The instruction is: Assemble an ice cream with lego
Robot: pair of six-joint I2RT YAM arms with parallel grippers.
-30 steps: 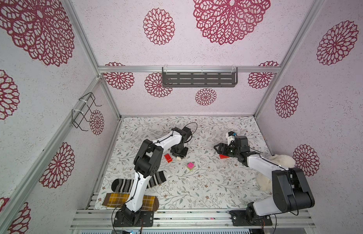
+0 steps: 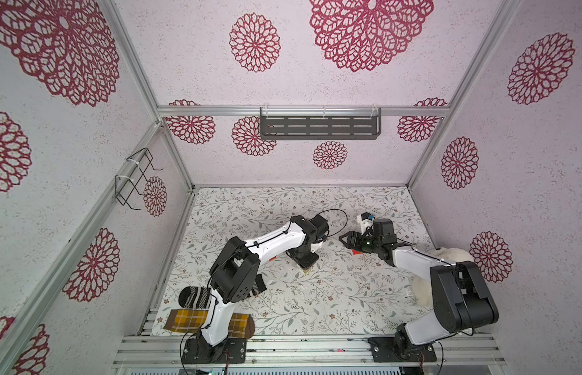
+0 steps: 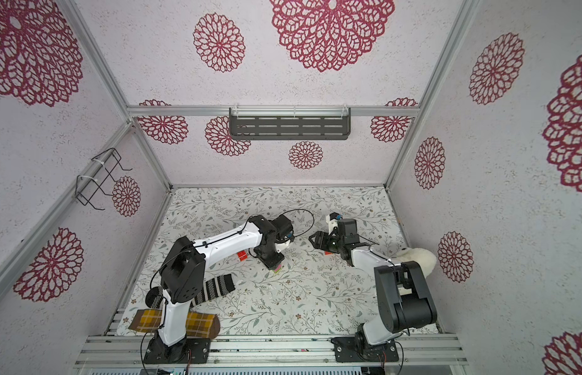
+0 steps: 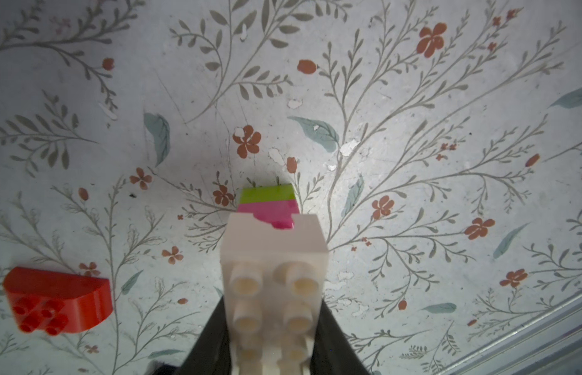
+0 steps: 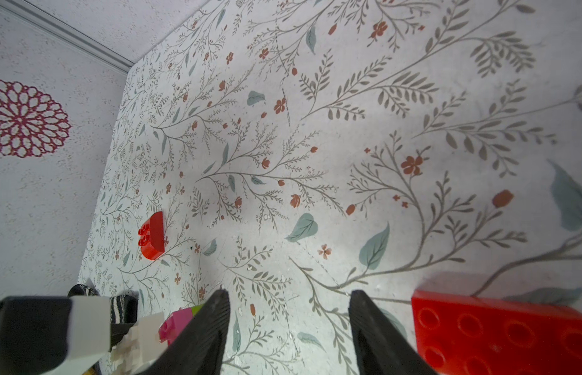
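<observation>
A white brick (image 4: 275,250) is gripped in my left gripper, with its studs facing the wrist camera. Just beyond the brick's far end, partly covered by it, are a pink piece (image 4: 279,210) and a green one (image 4: 266,193) together on the table. Whether the white brick touches them I cannot tell. My right gripper stands open, its fingers apart and nothing between them. A red brick (image 5: 497,328) lies beside it on the right. Another red brick (image 4: 59,300) rests to the left of the left gripper.
A striped sock (image 2: 194,297) and a yellow plaid sock (image 2: 191,318) lie at the front left. A white plush (image 3: 419,257) sits at the right behind the right arm. Bare patterned tablecloth (image 2: 328,293) stretches across the front middle.
My left gripper has moved right with the white brick, over the pink and green pieces, now largely covering them from above. The right arm has shifted only slightly.
</observation>
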